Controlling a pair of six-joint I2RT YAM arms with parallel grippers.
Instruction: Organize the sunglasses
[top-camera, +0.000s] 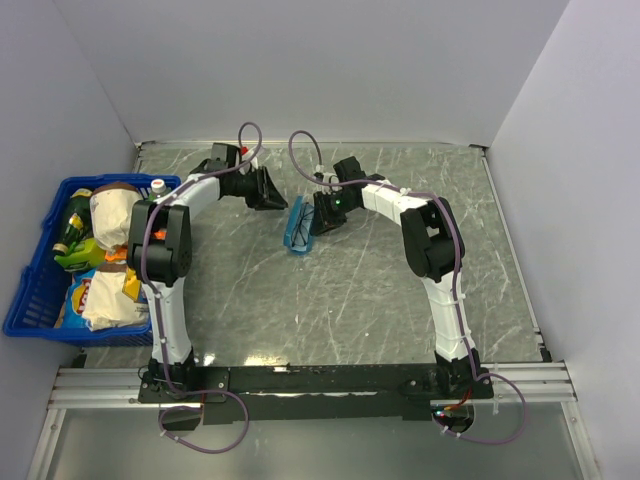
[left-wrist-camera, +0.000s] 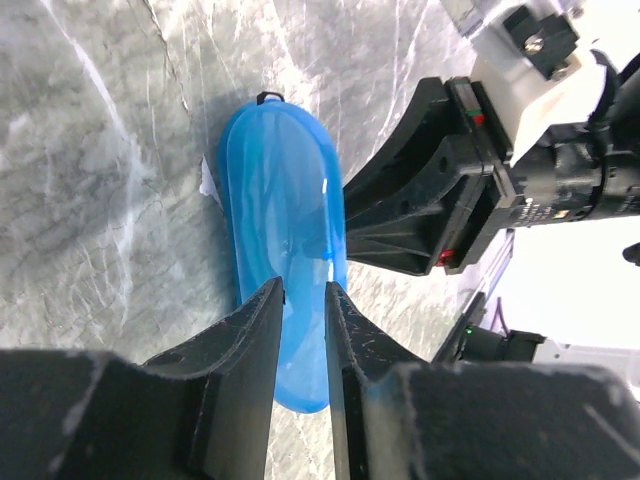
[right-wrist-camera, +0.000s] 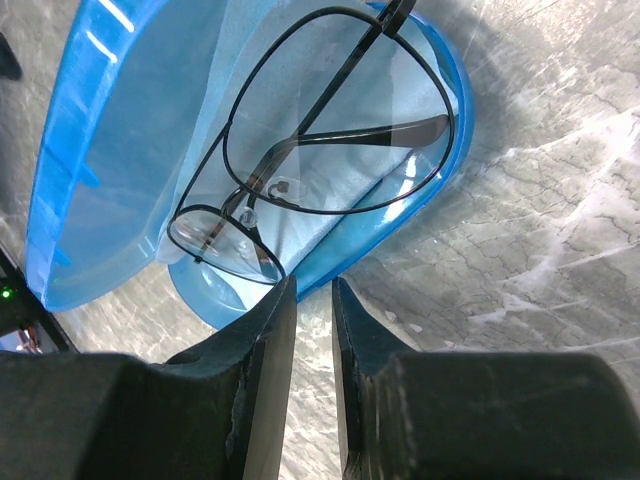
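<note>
A blue eyeglass case (top-camera: 299, 226) stands with its lid raised near the middle of the table. Inside its base, on a light blue cloth (right-wrist-camera: 330, 190), rest thin black-framed glasses (right-wrist-camera: 285, 145), their temples folded across. My right gripper is closed on the near rim of the base, and its fingers look narrowly spaced around it. To the left of the case, my left gripper (top-camera: 285, 205) is partly open with nothing between its fingers. The left wrist view shows the translucent lid (left-wrist-camera: 280, 200) just beyond those fingertips, hiding the glasses.
A blue basket (top-camera: 25, 290) packed with bottles, bags and packets takes up the left side. The grey marbled table (top-camera: 400, 310) is bare in front of the case and to the right. Walls enclose the back and sides.
</note>
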